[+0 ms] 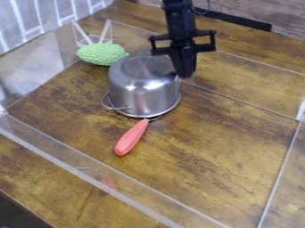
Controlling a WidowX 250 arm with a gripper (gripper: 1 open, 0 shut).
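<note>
A steel pot (141,87) with a wire handle sits on the wooden table (215,160). The black gripper (181,64) hangs just behind and above the pot's right rear, its fingertips close to the rim; whether they touch it, and how far apart they stand, is hard to tell.
A green bumpy object (102,53) lies at the back left. A red handle (131,136) lies in front of the pot. Clear walls border the work area at left and front. The right half of the table is clear.
</note>
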